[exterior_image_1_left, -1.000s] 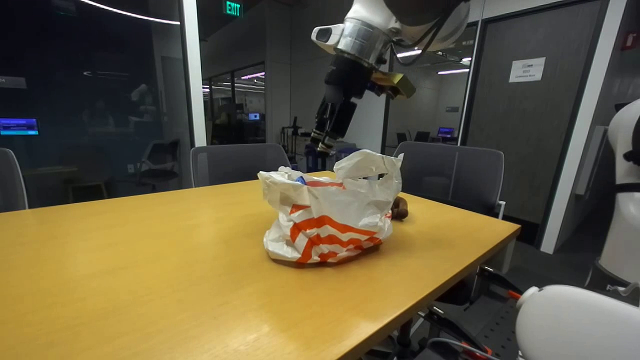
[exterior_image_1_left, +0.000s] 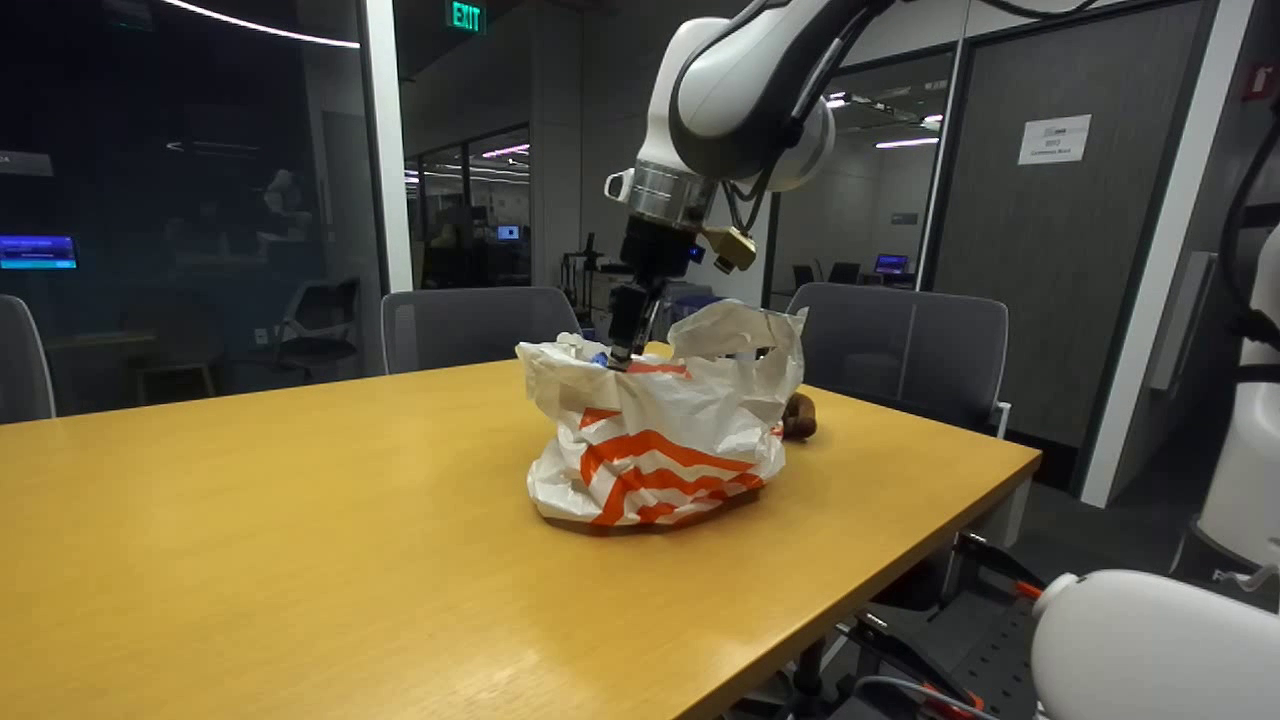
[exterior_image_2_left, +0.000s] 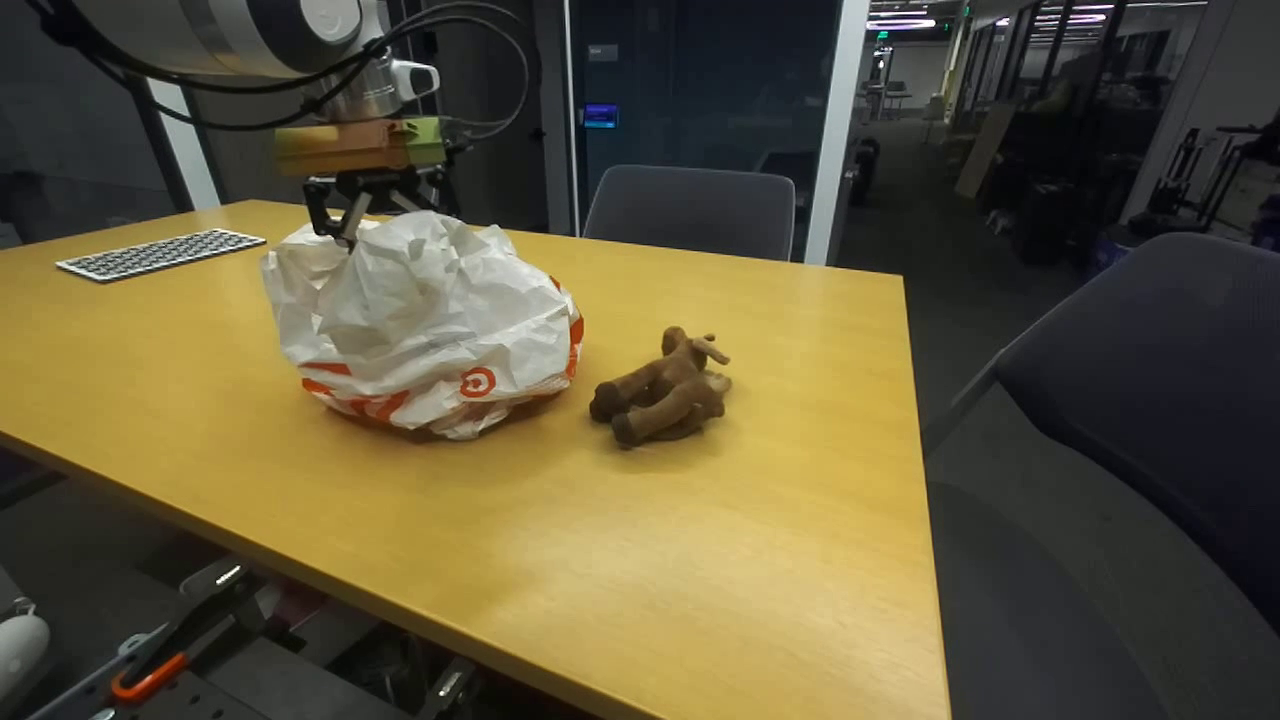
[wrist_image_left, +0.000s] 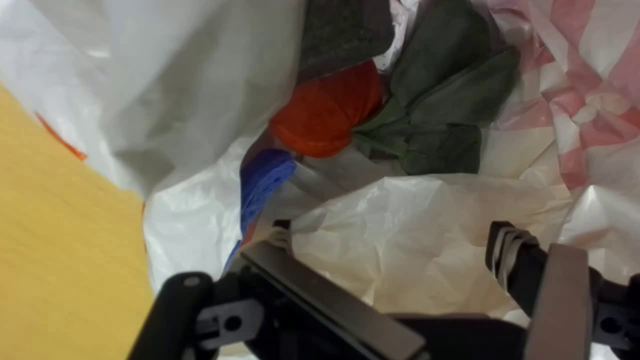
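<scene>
A crumpled white plastic bag (exterior_image_1_left: 672, 444) with orange stripes stands on the table, its mouth upward. My gripper is open at that mouth, pointing down, with its fingers wide apart and no object held between them. In the wrist view, a red-orange item (wrist_image_left: 327, 111) with dark green leaves (wrist_image_left: 444, 90) lies inside the bag, alongside a dark block (wrist_image_left: 345, 33) and something blue (wrist_image_left: 264, 183) near the left finger. How deep the bag's contents go is hidden. A brown plush toy (exterior_image_2_left: 666, 390) lies on the table beside the bag.
A white keyboard (exterior_image_2_left: 162, 253) lies at the table's far left in the second exterior view. Chairs, such as one grey chair (exterior_image_2_left: 690, 210), stand around the table (exterior_image_1_left: 300, 516). Much of the tabletop is bare.
My arm has come down and slightly left in the first exterior view, from above the bag to its mouth. The bag and the plush toy have not visibly moved.
</scene>
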